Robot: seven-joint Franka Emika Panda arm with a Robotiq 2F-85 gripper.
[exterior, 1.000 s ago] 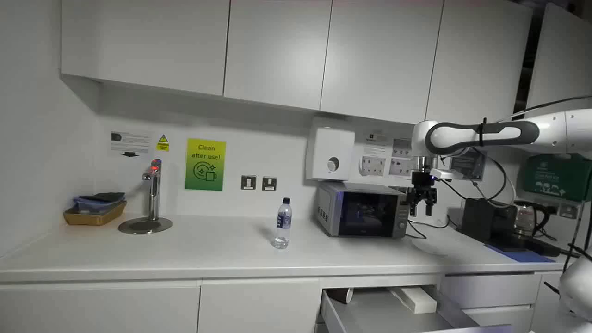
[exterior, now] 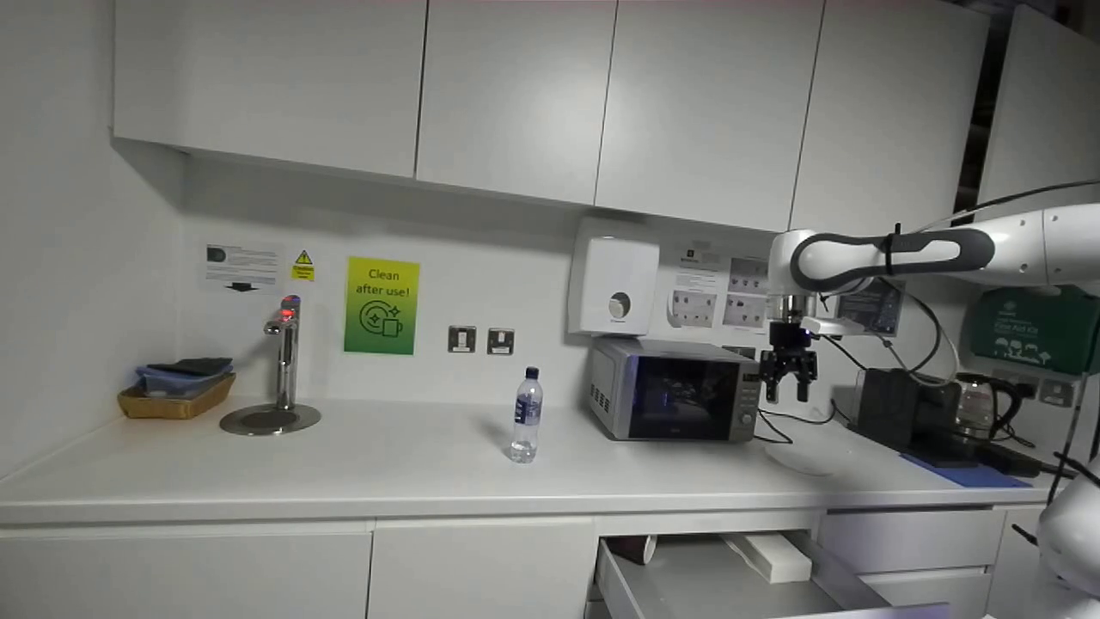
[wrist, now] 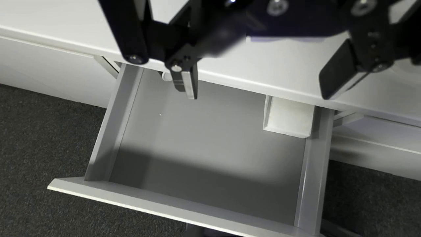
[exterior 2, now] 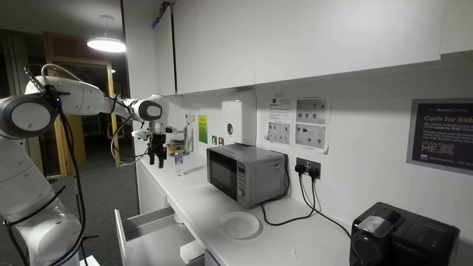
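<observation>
My gripper [exterior: 788,397] hangs open with its fingers pointing down, high above the drawer and the counter's front edge. Nothing is between its fingers in the wrist view. Below it, the grey drawer [wrist: 217,138] is pulled out. A white box [wrist: 291,116] lies at the drawer's back right. The rim of a cup [wrist: 166,76] peeks out at the back left, mostly under the counter; its dark side [exterior: 626,547] shows from the front. On the counter stands an upright clear water bottle [exterior: 526,418] with a dark cap. A white plate [exterior 2: 239,224] lies flat near the microwave.
A grey microwave [exterior 2: 246,173] stands against the wall, its cable trailing over the counter. The black coffee machine [exterior 2: 403,237] is at the right end. The tap [exterior: 288,356] and a brown tray [exterior: 177,397] are far left. Most of the drawer floor is bare.
The arm and gripper have shifted slightly to the right and dipped a little in the first exterior view. The bottle, drawer and its contents look the same.
</observation>
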